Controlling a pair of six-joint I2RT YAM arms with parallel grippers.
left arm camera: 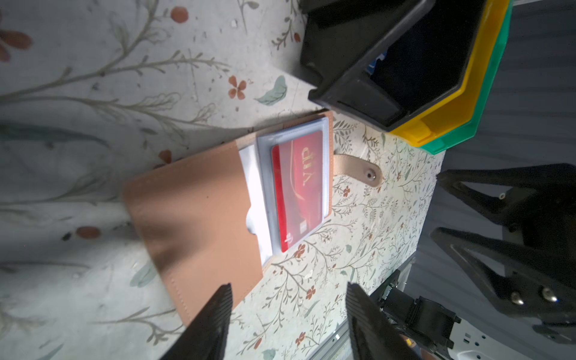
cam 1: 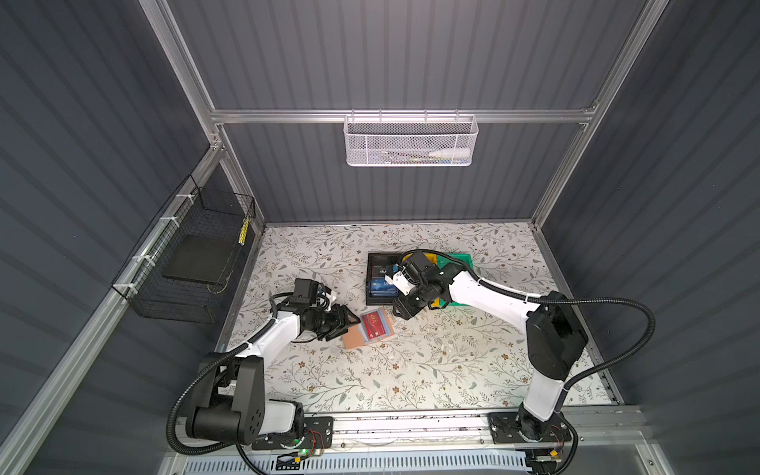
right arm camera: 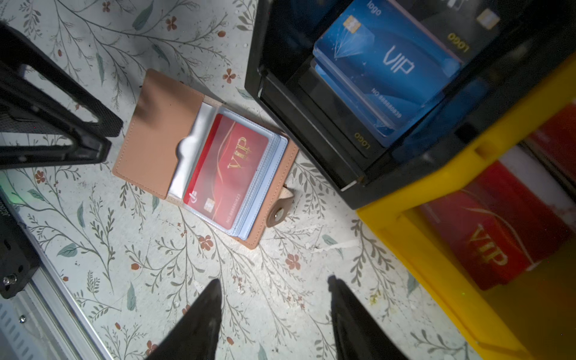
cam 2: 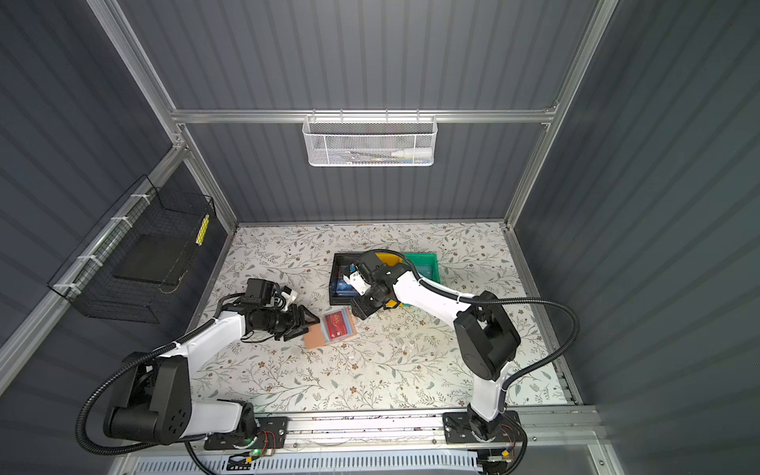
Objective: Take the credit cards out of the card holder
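Observation:
The tan card holder (left arm camera: 192, 222) lies unfolded on the floral table, a red VIP card (right arm camera: 229, 168) in its clear sleeves. My left gripper (cam 1: 346, 320) hangs at the holder's left end, fingers apart with nothing seen between them. My right gripper (cam 1: 403, 307) is above and right of the holder, by the trays; its fingers also stand apart, empty in the right wrist view.
Behind the holder sit a black tray (right arm camera: 285, 108) with blue and black cards, a yellow tray (right arm camera: 420, 246) with red cards, and a green tray (cam 2: 423, 261). The table's front part is clear.

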